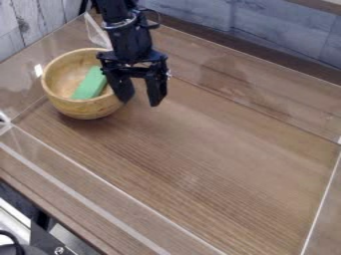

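Note:
A wooden bowl sits at the upper left of the table, with a green block inside it, leaning toward its right side. My black gripper is low at the bowl's right rim, open, its fingers pointing down with one near or over the rim and the other outside over the table. Whether it touches the bowl or block I cannot tell.
The wooden table is clear to the right and in the foreground. Pale edges run along its back, and cables or clutter lie beyond its left edge.

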